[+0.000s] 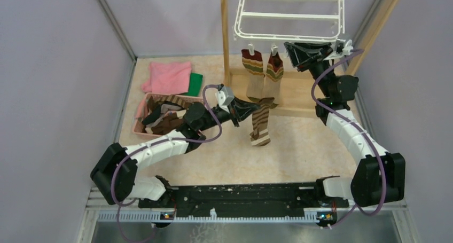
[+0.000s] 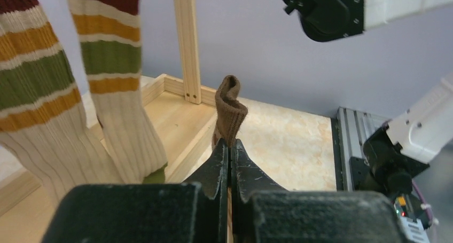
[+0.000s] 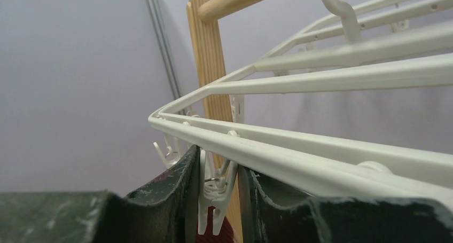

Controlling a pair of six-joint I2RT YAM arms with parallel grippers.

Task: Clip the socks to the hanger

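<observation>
Two striped socks (image 1: 252,61) (image 2: 109,67) hang from clips on the white hanger (image 1: 288,37). My left gripper (image 1: 252,107) is shut on a brown striped sock (image 1: 260,131) (image 2: 229,107), which dangles from its fingertips below the hung socks' bottoms in the top view. My right gripper (image 1: 294,49) is at the hanger's front bar, its fingers either side of a white clip (image 3: 213,200); whether they touch it I cannot tell.
A pink basket (image 1: 140,124) of socks stands left, with pink (image 1: 163,77) and green (image 1: 195,83) cloths behind it. A wooden frame (image 1: 225,29) carries the hanger over a wooden tray (image 1: 294,104). The front right of the table is clear.
</observation>
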